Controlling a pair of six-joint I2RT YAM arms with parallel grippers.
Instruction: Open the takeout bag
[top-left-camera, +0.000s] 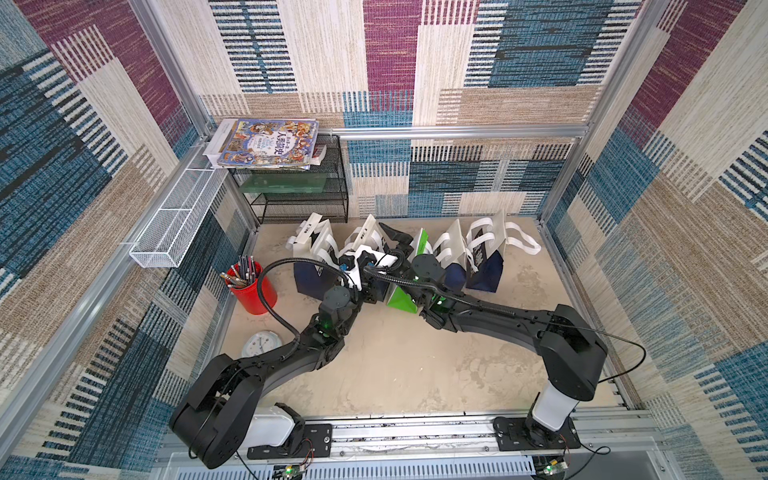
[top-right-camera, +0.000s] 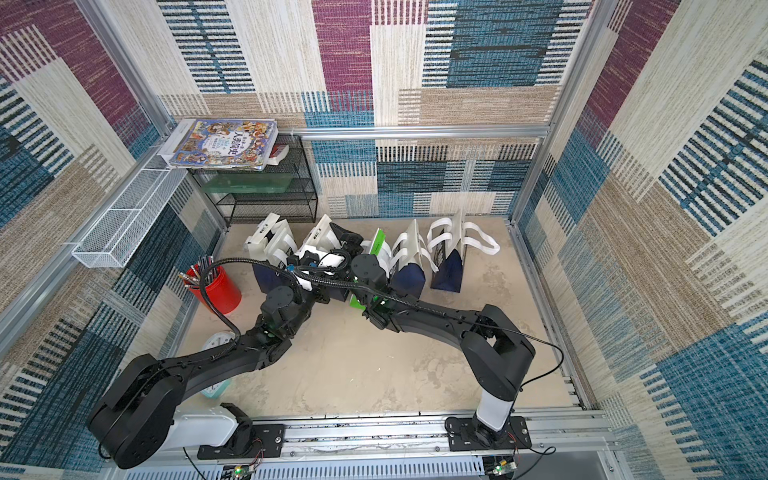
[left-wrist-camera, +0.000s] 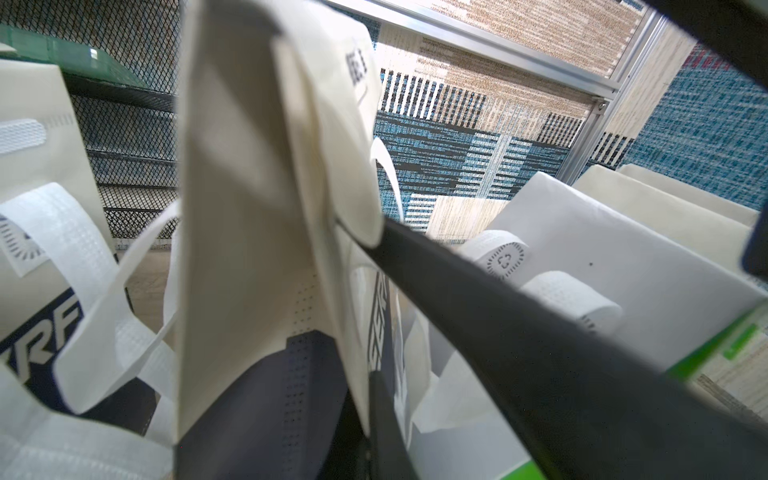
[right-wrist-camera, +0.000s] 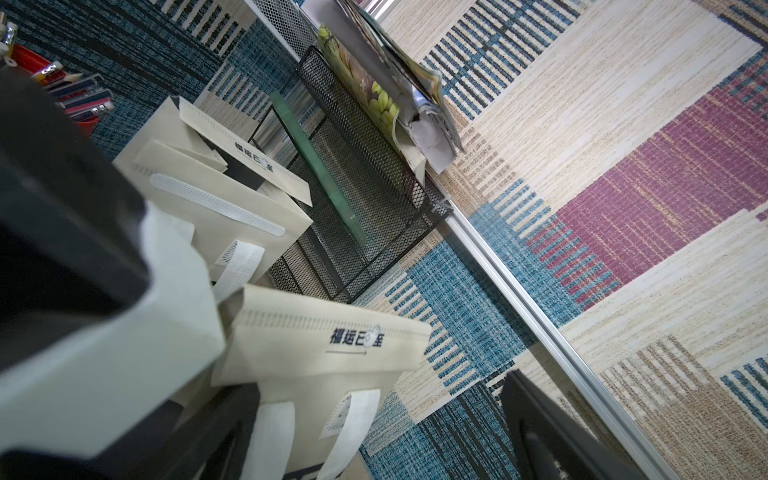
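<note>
The cream and navy takeout bag (left-wrist-camera: 240, 264) stands tall in the left wrist view, its top flap facing the right wrist camera. My left gripper is shut low at the bag's near side, the thin cream panel edge running down between its fingers. My right gripper is open, its fingers (right-wrist-camera: 232, 428) spread on either side of the bag's upper part in that view. One long dark finger (left-wrist-camera: 480, 320) of it reaches the bag's folded top; whether the tip is inside is unclear. Both arms crowd the bag (top-left-camera: 369, 232) from above.
A similar bag (top-left-camera: 312, 276) stands to the left, a green and white bag (top-left-camera: 404, 300) close right, with more bags (top-left-camera: 485, 272) beyond. A wire rack (top-left-camera: 340, 180) is behind. A red pencil cup (top-left-camera: 254, 297) stands left. The front table area is clear.
</note>
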